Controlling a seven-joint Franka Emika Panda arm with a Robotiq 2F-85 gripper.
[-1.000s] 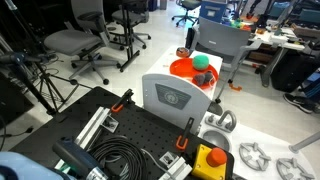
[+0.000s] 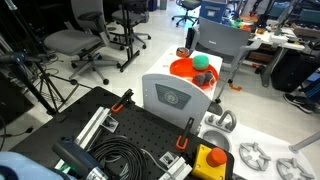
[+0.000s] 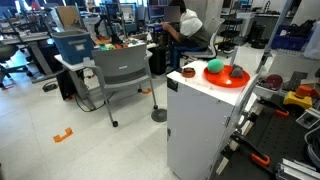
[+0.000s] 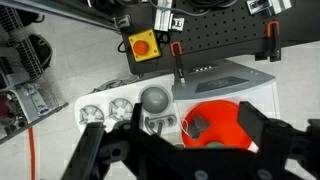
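An orange-red plate [image 2: 184, 68] sits on a white surface behind a grey upright panel [image 2: 173, 97]. On it are a green round item [image 2: 201, 61] and a dark grey item [image 2: 203, 79]. In the wrist view the plate [image 4: 229, 117] and grey item [image 4: 198, 125] show from above, while the dark fingers partly cover the plate and the green item. My gripper is open, its fingers spread wide, with nothing held between them. It hangs over the white counter with the sink basin [image 4: 155, 99]. Neither exterior view shows the gripper clearly.
Stove burners [image 2: 254, 156] lie right of the basin, and a small faucet [image 4: 160, 125] stands beside it. A yellow box with a red button [image 2: 212, 159] and coiled black cable [image 2: 119, 158] occupy the dark perforated base. A brown ring [image 3: 188, 73] rests near the plate.
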